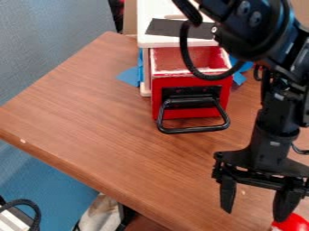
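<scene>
A red drawer box [174, 87] with a black wire handle [191, 128] on its front stands at the back of the wooden table. The black gripper [255, 194] hangs at the right, low over the table, its two fingers apart and pointing down. Nothing shows between them. Below and behind the right finger, a red object [291, 225] is partly visible at the lower right edge.
The wooden table [85, 135] is clear across its left and middle. Blue pieces [130, 76] lie beside the box. Its left edge drops to a blue floor, with dark and pale clutter at the lower left.
</scene>
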